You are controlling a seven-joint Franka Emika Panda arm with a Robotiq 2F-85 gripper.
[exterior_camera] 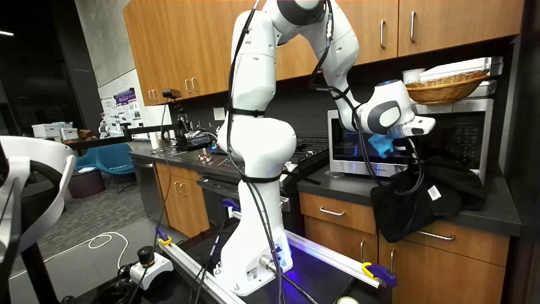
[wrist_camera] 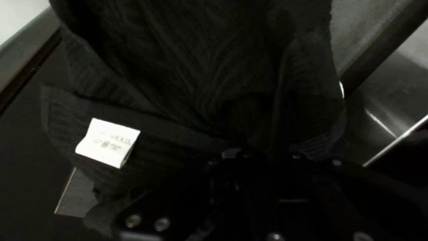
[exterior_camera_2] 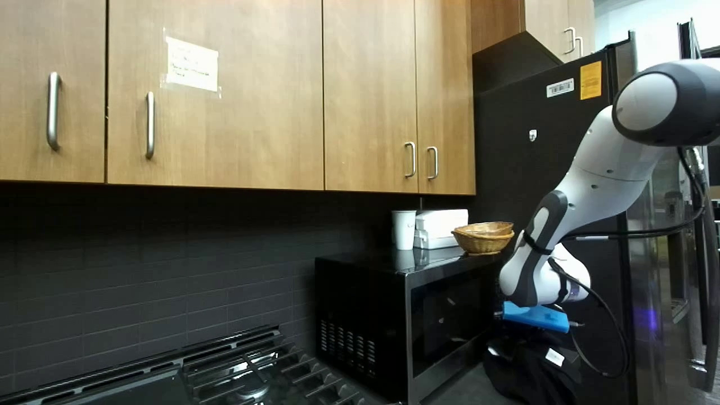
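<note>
A black ribbed cloth (exterior_camera: pixel 453 185) with a white tag (exterior_camera: pixel 433 192) is bunched on the counter before the microwave, one part hanging over the front edge. My gripper is shut on this cloth, whose dark folds (wrist_camera: pixel 192 60) run up to the fingers in the wrist view. The fingertips themselves are hard to make out, black against black. To the left of the grip in that view, the tag (wrist_camera: pixel 107 142) lies face up. Exterior view 2 has the cloth (exterior_camera_2: pixel 533 374) below the blue part of the wrist (exterior_camera_2: pixel 536 316).
Right behind the gripper stands the microwave (exterior_camera: pixel 468 137), with wicker baskets (exterior_camera: pixel 445 90), a white cup (exterior_camera: pixel 414 76) and white boxes on top. The stove (exterior_camera: pixel 309 149) is to the left. Bare counter (exterior_camera: pixel 336 185) shows between stove and cloth. A dark fridge (exterior_camera_2: pixel 547 169) borders the right.
</note>
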